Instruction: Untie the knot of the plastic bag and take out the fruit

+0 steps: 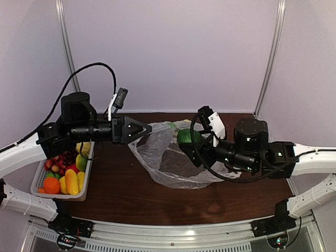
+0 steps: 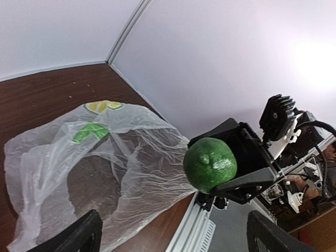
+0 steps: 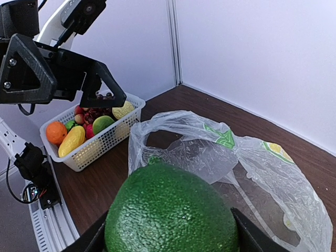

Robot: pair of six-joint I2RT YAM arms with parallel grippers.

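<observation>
The clear plastic bag (image 1: 168,163) (image 2: 63,173) (image 3: 252,173) lies opened out on the dark table. A round green fruit (image 1: 188,135) (image 3: 170,215) is held up over the bag between the fingers of my right gripper (image 1: 191,147), filling the bottom of the right wrist view. My left gripper (image 1: 142,131) is raised above the bag's left part, open, with nothing between its fingers; in the left wrist view its two fingertips show at the bottom corners.
A white basket (image 1: 84,190) (image 3: 84,160) full of mixed fruit stands at the left of the table. Bare table (image 1: 121,199) lies in front and left of the bag. Walls enclose the back and sides.
</observation>
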